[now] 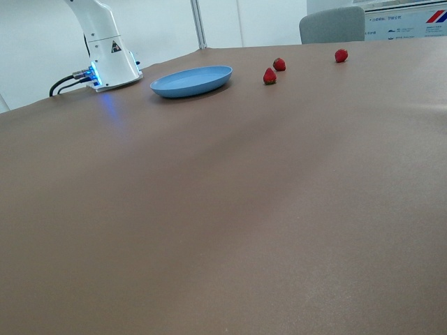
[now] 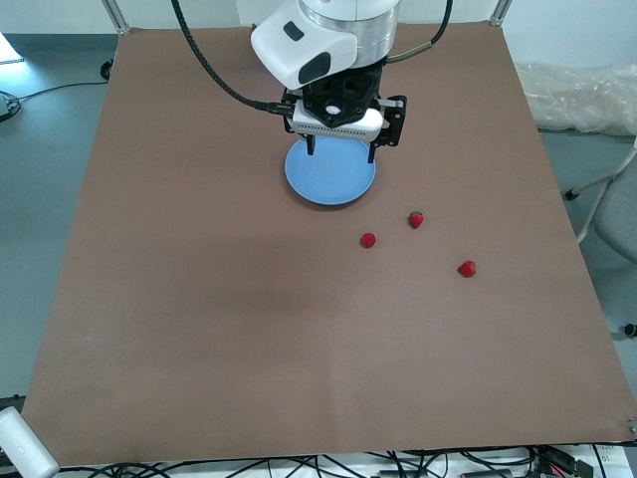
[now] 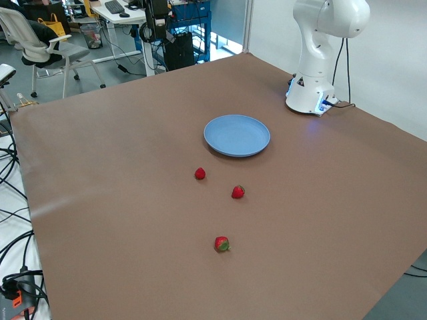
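A blue plate (image 2: 328,177) lies on the brown table (image 2: 249,319), with three strawberries (image 2: 416,219) loose nearby on the side toward the table's middle. My gripper (image 2: 340,151) hangs over the plate's far part in the left view, its two black fingers spread apart with nothing visible between them. In the top view the blue plate (image 1: 191,80) and strawberries (image 1: 269,76) show, but the gripper does not. In the right view the plate (image 3: 236,135) is empty, and the strawberries (image 3: 238,192) sit apart from it; the gripper is partly in frame at the top edge.
The arm's white base (image 3: 308,95) stands at the table's edge beyond the plate. Cables (image 3: 13,253) run along the opposite edge, off the tabletop. The rest of the table is bare. A grey chair (image 2: 617,214) stands beside it.
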